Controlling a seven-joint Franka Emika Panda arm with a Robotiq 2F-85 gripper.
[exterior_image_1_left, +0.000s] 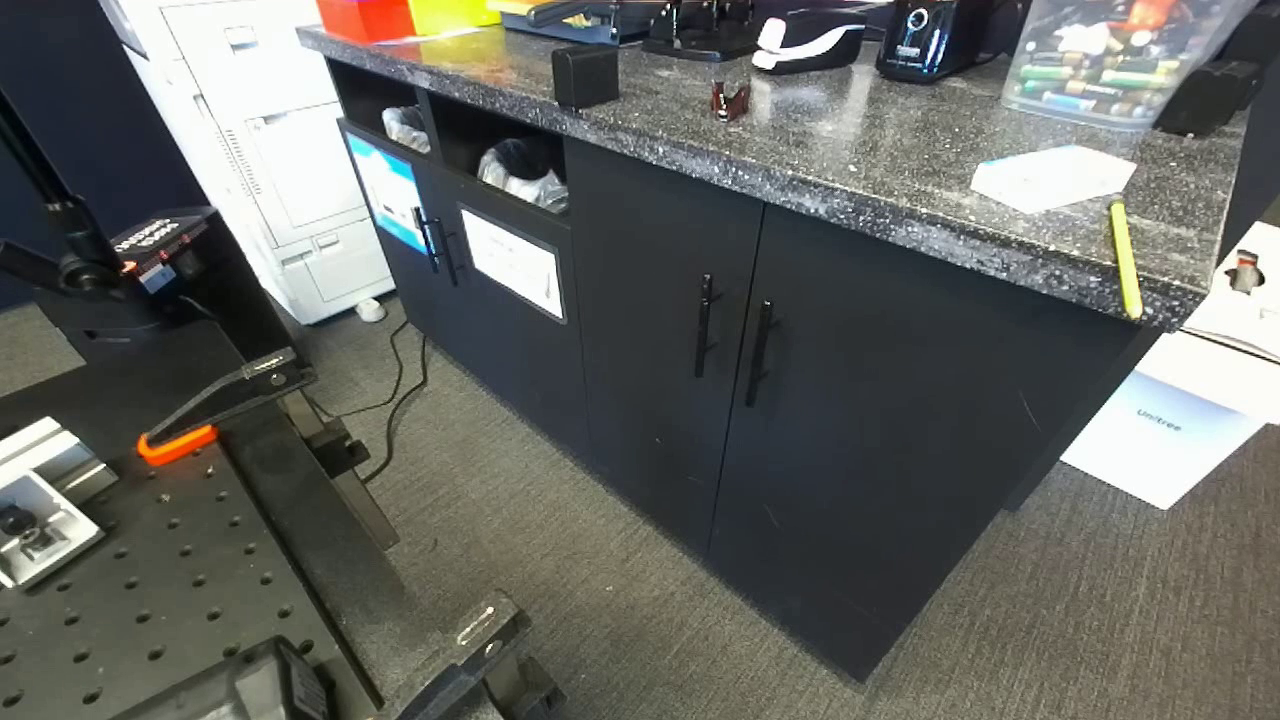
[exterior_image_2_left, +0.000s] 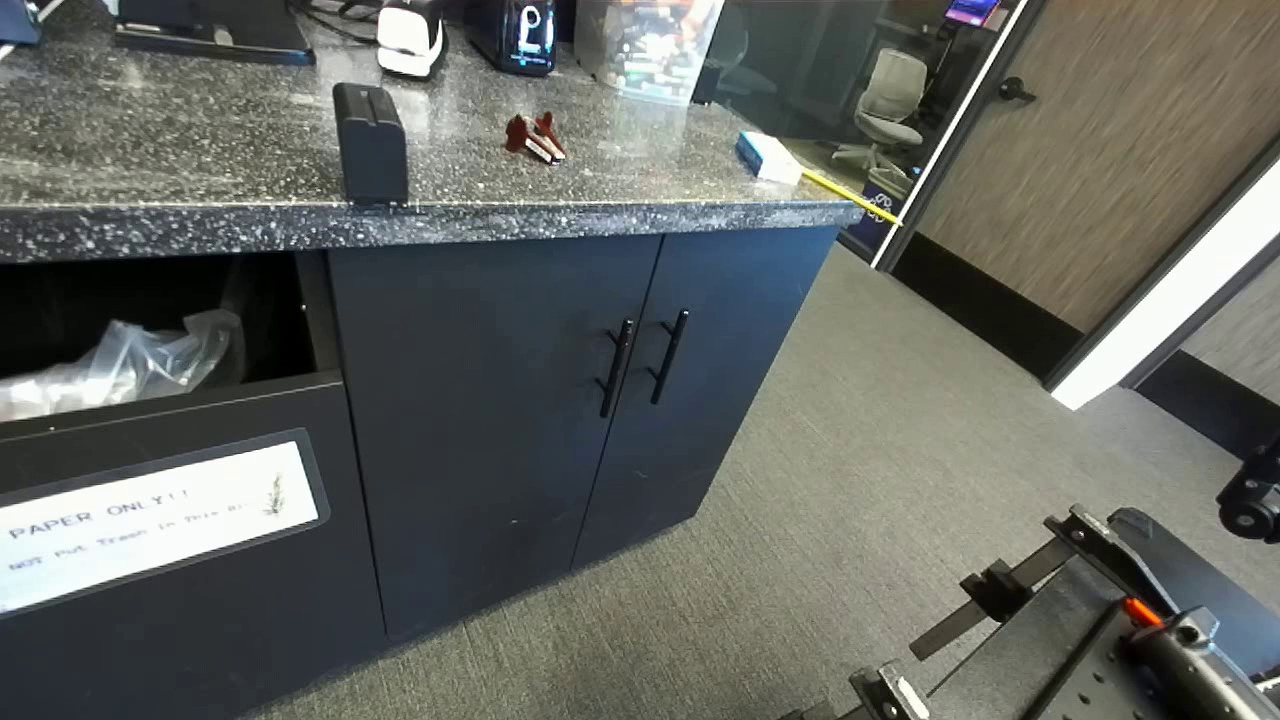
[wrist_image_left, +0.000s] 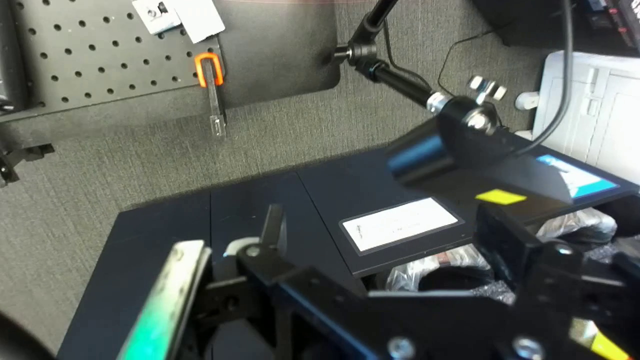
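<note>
In the wrist view my gripper stands open, its two black fingers wide apart with nothing between them. Beyond it is the dark cabinet front, with a white label. Neither exterior view shows the gripper. On the speckled counter stand a black block near the front edge and a small dark-red staple remover. A white and blue box lies at the right end. Beside it, a yellow pencil juts past the counter edge.
Two cabinet doors with black handles are closed. Open bins hold clear plastic bags. A clear tub of markers stands at the counter's back. Orange-tipped clamps sit on a perforated table. Carpet between table and cabinet is mostly clear.
</note>
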